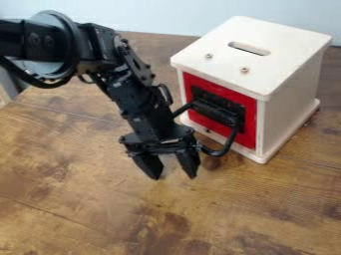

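A pale wooden box with a slot and two small screws on top stands on the wooden table. Its red front panel carries a black fitting with a U-shaped black handle. My black gripper hangs in front of the box, left of and a little below the handle, pointing down with its fingers apart and nothing visible between them. Whether it touches the handle cannot be told.
The table is clear in the foreground and to the right. My arm spans the upper left, and a white surface lies beyond the table's edge there.
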